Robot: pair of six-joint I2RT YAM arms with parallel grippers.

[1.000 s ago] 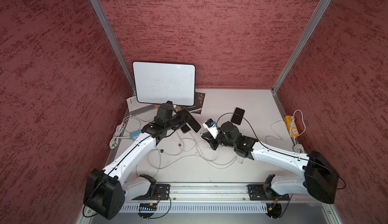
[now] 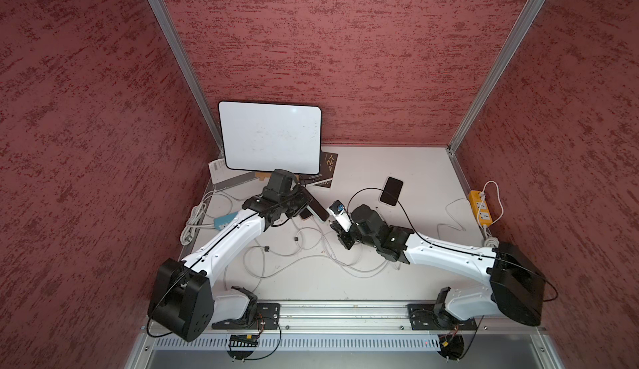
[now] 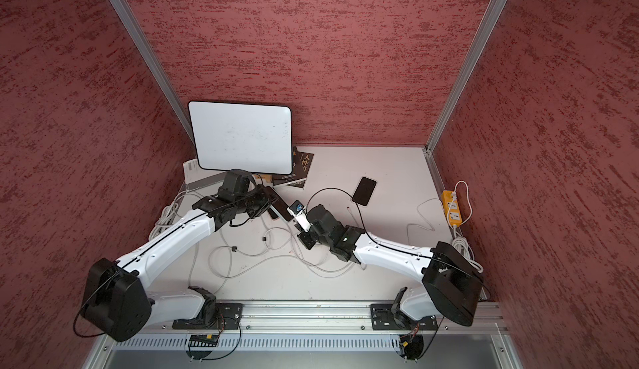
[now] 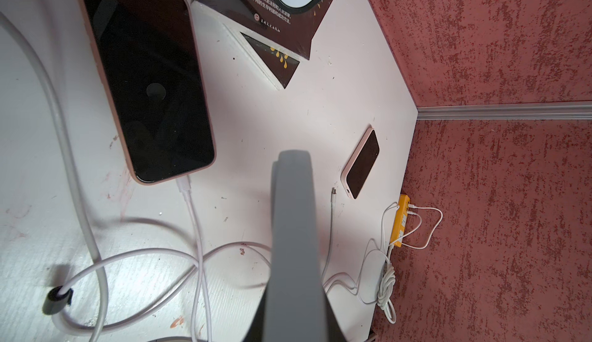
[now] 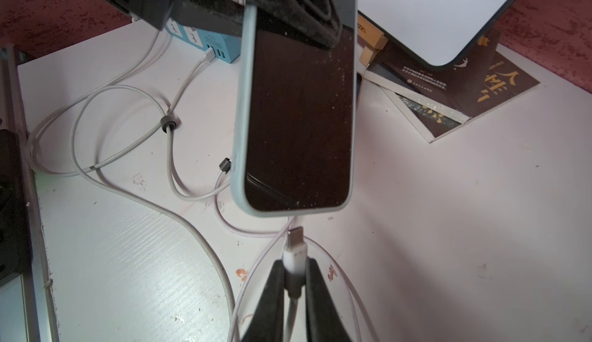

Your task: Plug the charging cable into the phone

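A phone in a pale blue case is held off the table, screen visible in the right wrist view and almost edge-on in the left wrist view. My left gripper is shut on it, gripping its upper part. My right gripper is shut on the charging cable's white plug. The plug's metal tip points up at the phone's bottom edge. In the right wrist view a small gap shows between them; the port itself is hidden.
A pink-cased phone with a white cable at its end lies under the held one. Another phone rests at right. Loose cables cross the table's front; books and a whiteboard stand behind.
The held phone has tilted, its screen now looking narrower from above. My right gripper has shifted slightly left, carrying the plug, and both arms' elbows have moved inward.
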